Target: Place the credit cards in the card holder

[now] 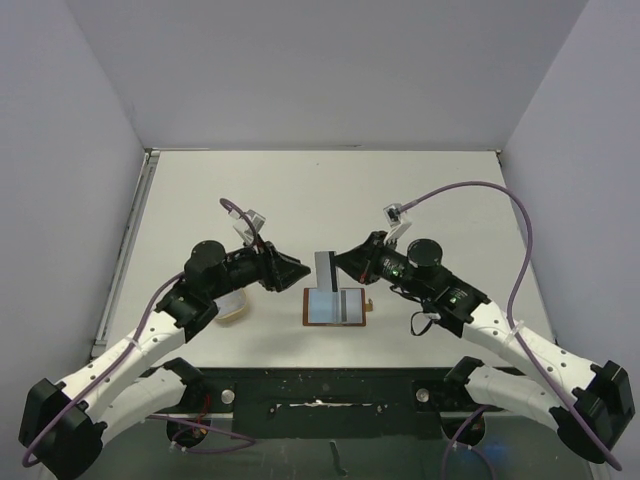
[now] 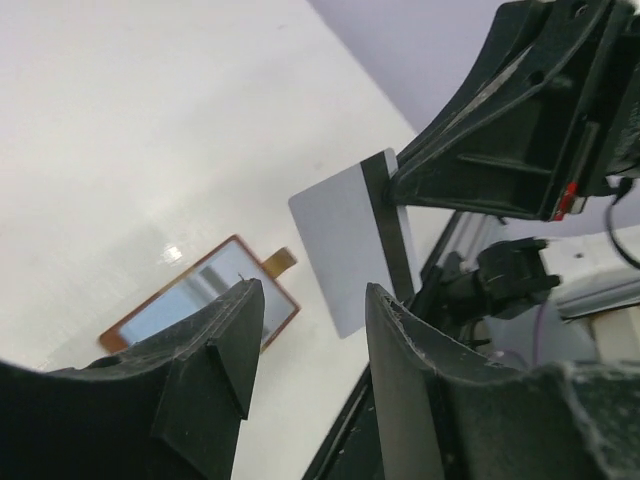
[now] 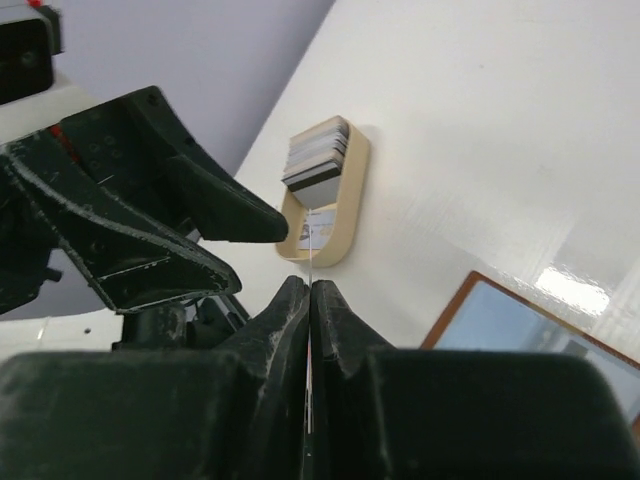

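Note:
My right gripper (image 1: 341,262) is shut on a grey credit card (image 1: 324,270) with a dark stripe, held upright above the card holder (image 1: 320,308), a light blue tray with a brown rim; in the right wrist view the card shows edge-on as a thin line between the fingers. My left gripper (image 1: 298,272) is open, just left of the card, with nothing between its fingers; in the left wrist view the card (image 2: 338,240) hangs beyond them.
A beige box (image 3: 350,200) holding several cards stands at the left, partly behind the left arm in the top view. The back of the white table (image 1: 320,190) is clear. Walls stand at both sides.

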